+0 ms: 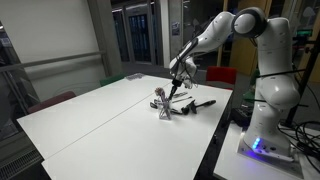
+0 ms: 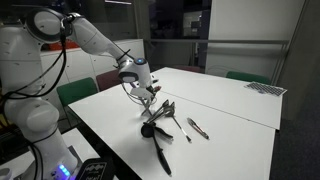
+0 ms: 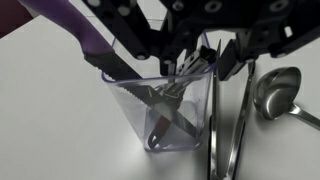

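A clear plastic cup [image 3: 133, 103] with utensils in it fills the middle of the wrist view. A knife with a purple handle [image 3: 72, 22] leans over its left rim, and a serrated blade [image 3: 150, 92] shows inside. Over the cup's far right rim is my gripper, its dark fingers [image 3: 166, 58] apart. Metal utensil parts [image 3: 197, 62] show in and below that gap, though contact is hard to judge. From the side, the gripper [image 1: 177, 92] points down close above the cup [image 1: 165, 113].
Metal tongs [image 3: 241, 130] and a ladle [image 3: 274, 92] lie to the cup's right. Black utensils [image 2: 160, 151] and a small tool [image 2: 198, 129] are spread on the white table [image 2: 235, 150]. Much of the table is clear.
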